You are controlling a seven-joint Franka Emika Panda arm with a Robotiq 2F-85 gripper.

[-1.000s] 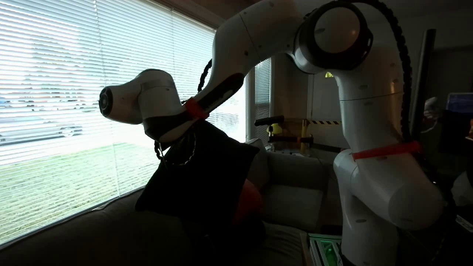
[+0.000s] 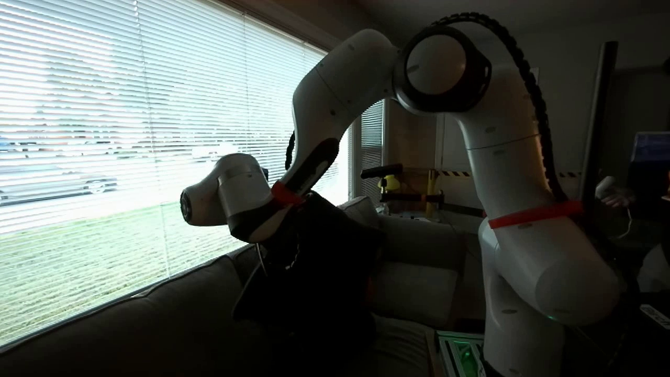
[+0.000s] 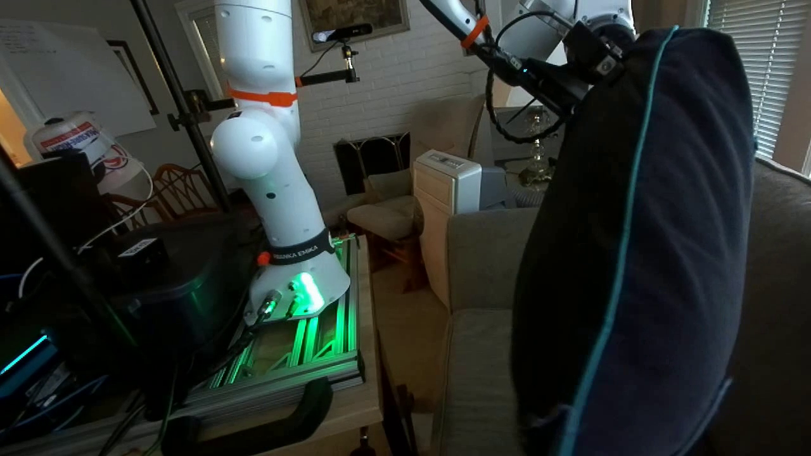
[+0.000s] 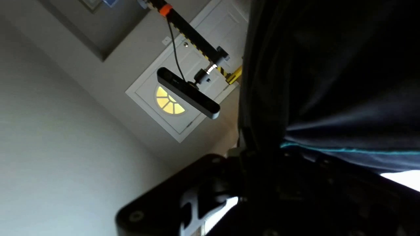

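A dark pillow (image 3: 676, 228) with teal piping hangs upright above the couch at the right of exterior view 2. My gripper (image 3: 597, 80) is at its top edge, shut on the fabric. In exterior view 1 the same pillow (image 2: 326, 270) is a black shape below the wrist, and the fingers are lost in the dark. Dark cloth of the pillow (image 4: 338, 90) fills the right side of the wrist view, its teal seam running close above the gripper. The pillow's lower end runs out of exterior view 2.
The grey couch (image 3: 479, 365) lies beneath, its backrest (image 2: 169, 301) along the window blinds (image 2: 157, 138). A camera on a boom (image 4: 189, 92) shows in the wrist view. The arm's base stands on a table (image 3: 365, 410) beside the couch.
My gripper and the pillow have moved down and to the right in exterior view 1. A red thing behind the pillow is now almost wholly covered by it.
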